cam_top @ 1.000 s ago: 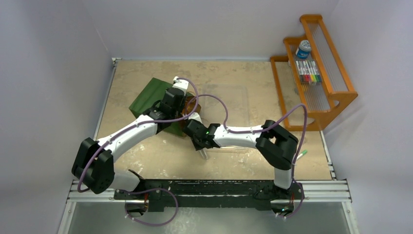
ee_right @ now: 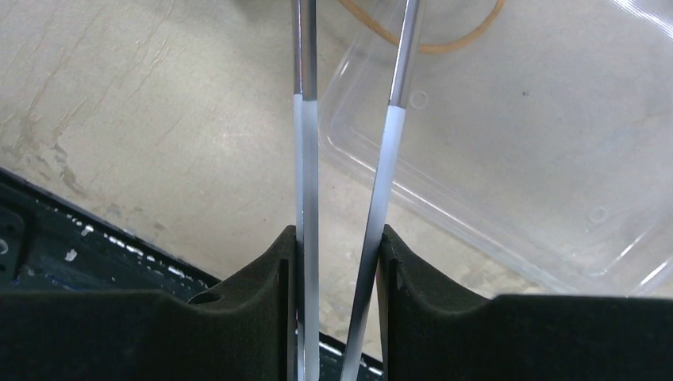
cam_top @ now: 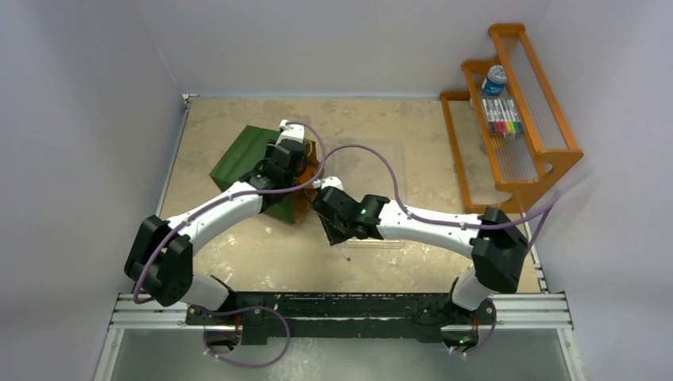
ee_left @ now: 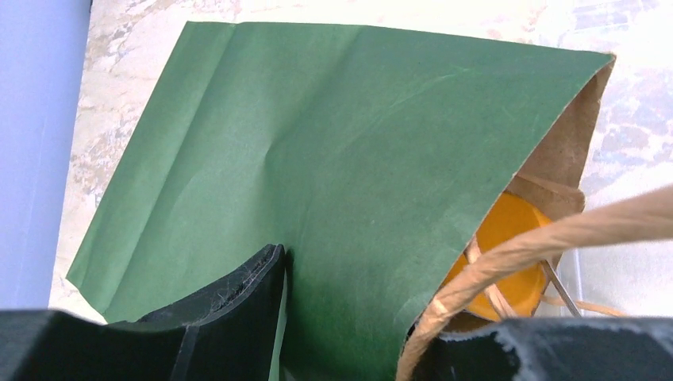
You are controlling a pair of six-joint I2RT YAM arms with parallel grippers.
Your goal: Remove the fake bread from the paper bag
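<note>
A green paper bag (cam_top: 238, 159) lies on its side at the left of the table, its brown opening facing right, with twisted handles (ee_left: 540, 238). My left gripper (cam_top: 286, 151) is shut on the bag's upper side. Inside the opening, a yellow-orange object (ee_left: 508, 214), probably the bread, shows only in part, with a thin metal piece against it. My right gripper is beside the opening, part open, two long metal sticks between or along its fingers; whether it grips them is unclear.
A clear plastic tray (ee_right: 508, 143) lies right of the bag. A wooden rack (cam_top: 528, 190) with markers and a tub stands at the back right. The front-left table is clear.
My right arm has moved rightward, away from the bag's opening, with its elbow swinging right. My left arm has shifted slightly.
</note>
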